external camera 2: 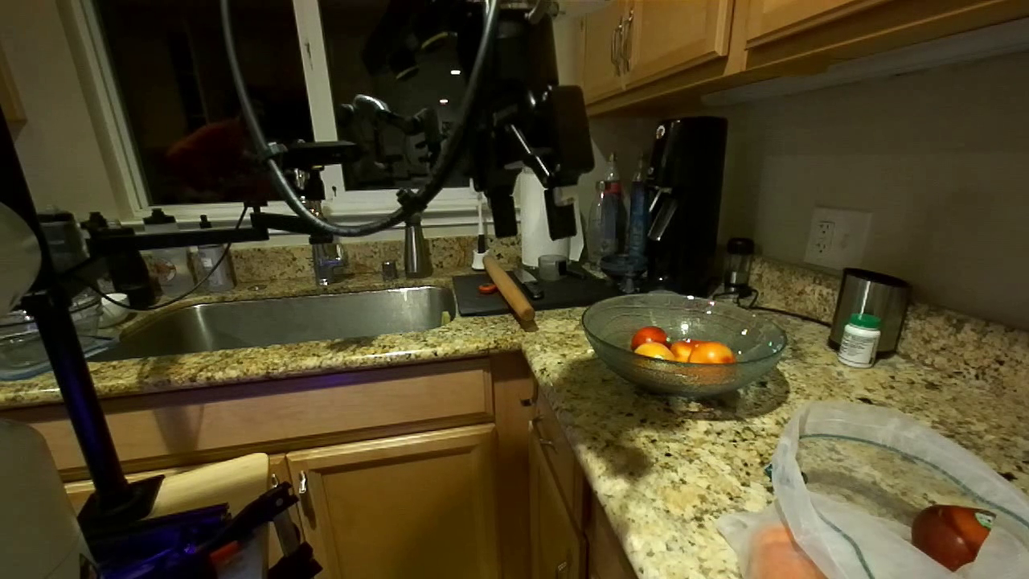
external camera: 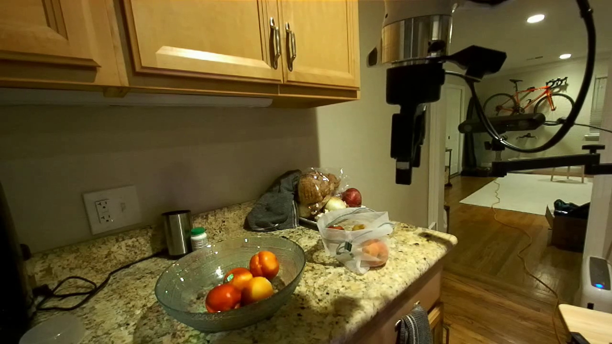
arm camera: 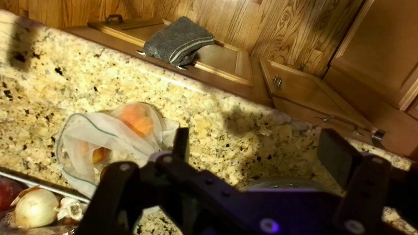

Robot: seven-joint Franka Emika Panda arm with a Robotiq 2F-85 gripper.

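High above the counter hangs my gripper (external camera: 404,172), open and empty. In the wrist view its two fingers (arm camera: 181,143) stand wide apart over bare granite. A glass bowl (external camera: 183,269) on the counter holds several red and orange fruits (external camera: 265,264). Right of it in exterior view 1 lies a white mesh bag (external camera: 338,229), its mouth open, with an orange fruit (external camera: 375,252) inside. Exterior view 2 shows a dark red fruit (external camera 2: 950,535) in the bag as well. In the wrist view the bag is left of the fingers, and the gripper hides most of the bowl.
Behind the bag are a tray with onions (arm camera: 36,208), bagged bread (external camera: 314,188) and a dark towel (external camera: 274,203). A steel canister (external camera: 177,232) and a small white bottle (external camera: 198,238) stand by the wall. Cabinets (external camera: 206,40) overhang the counter. Granite between bowl and bag is clear.
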